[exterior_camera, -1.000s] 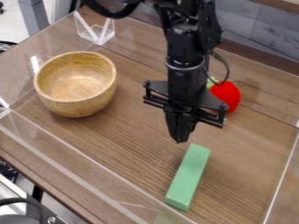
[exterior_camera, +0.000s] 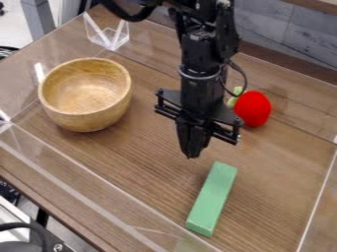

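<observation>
My gripper hangs over the middle of the wooden table, shut, with nothing visible between its fingers. Below and right of it a green rectangular block lies on the table. A red round object is behind and right of the gripper, with a small light green item beside it, partly hidden by the arm. To the left sits a wide wooden bowl.
A clear plastic item stands at the back left. The table is bare at the front left and right of the green block. A wall edge runs along the back right.
The gripper has moved slightly left and back from where it was about a second ago. The objects look unmoved.
</observation>
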